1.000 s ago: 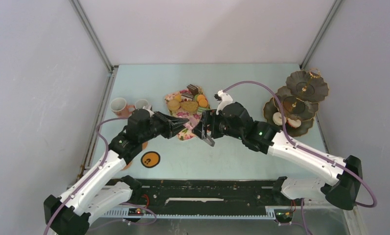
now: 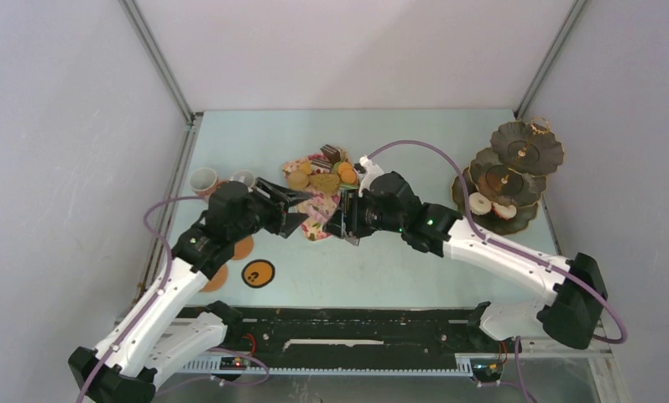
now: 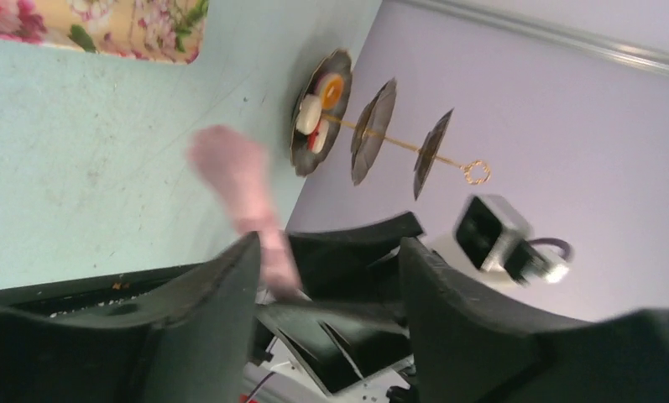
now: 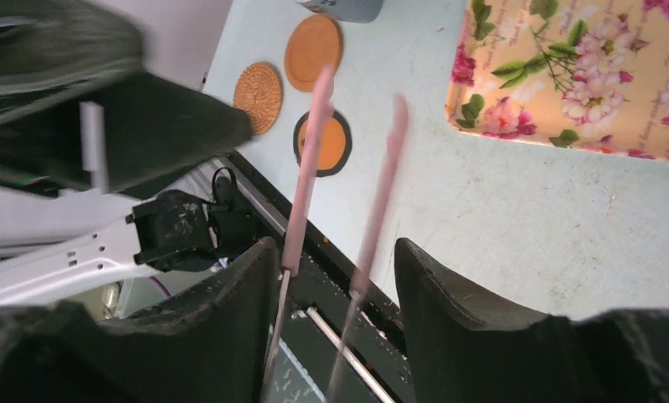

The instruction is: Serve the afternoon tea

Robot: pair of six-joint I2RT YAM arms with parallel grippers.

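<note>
A pair of pink-tipped tongs (image 4: 301, 193) with thin metal arms stands between the fingers of my right gripper, both pink tips pointing away from it. Its closed end is hidden low in the right wrist view. In the left wrist view, a blurred pink tip (image 3: 247, 193) appears in front of the spread fingers of my left gripper, which stands open. The two grippers face each other above a floral tray (image 2: 316, 228) bearing several biscuits and cakes (image 2: 324, 182). A dark three-tier stand (image 2: 522, 151) at the right holds white pastries (image 2: 479, 204) on its lowest plate.
Two mugs (image 2: 203, 180) are at the left, one partly behind my left arm. An orange coaster with a dark rim (image 2: 258, 273) and plain round coasters (image 2: 243, 248) lie in front of them. Bare table shows at the back and front right.
My left fingers have spread from the pink tips they were round, and the left arm has drawn slightly left. The right gripper has shifted slightly left and turned.
</note>
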